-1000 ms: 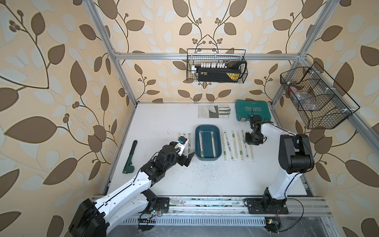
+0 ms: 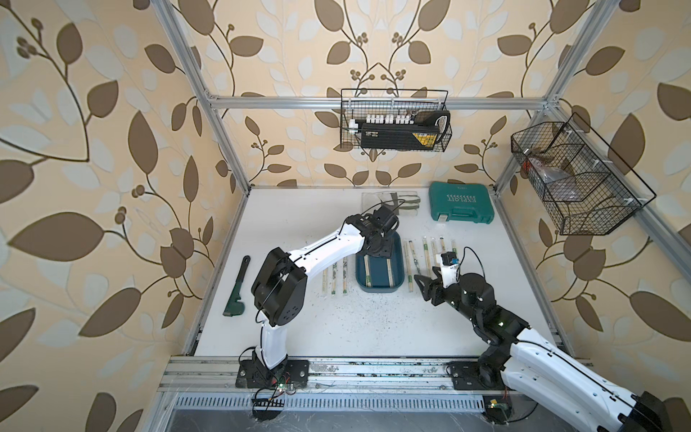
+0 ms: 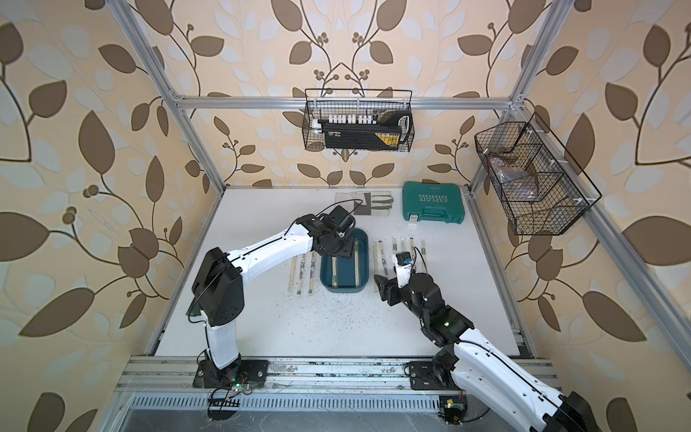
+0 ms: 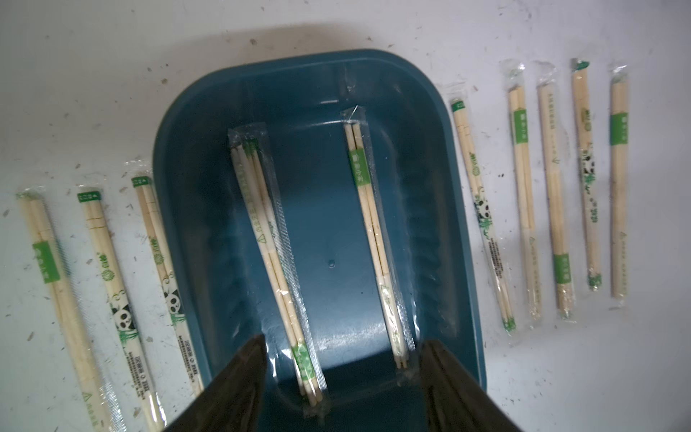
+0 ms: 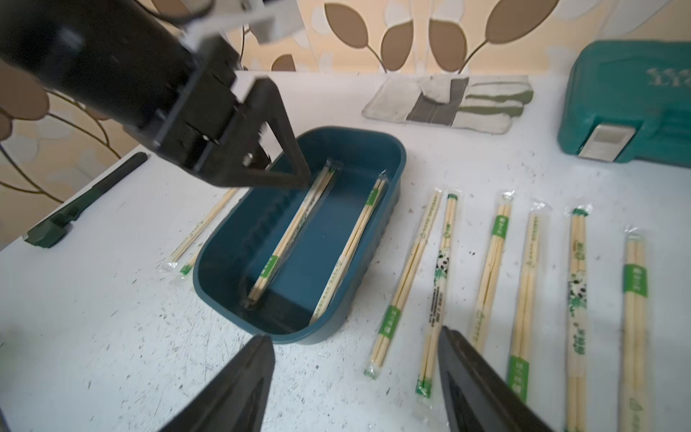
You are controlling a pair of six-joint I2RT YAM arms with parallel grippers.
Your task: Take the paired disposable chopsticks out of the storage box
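The blue storage box holds three wrapped chopstick pairs, two overlapping at left and one at right. My left gripper is over the box; in the left wrist view its fingers stand apart above the near end, nothing between them. My right gripper stands open low beside the row right of the box, with nothing between its fingertips.
Several wrapped pairs lie on the table either side of the box. A glove and a green case lie at the back; a green wrench lies at left.
My left gripper has moved toward the back and to the right, to over the box. My right gripper has come forward and left, away from the far end of the right-hand row.
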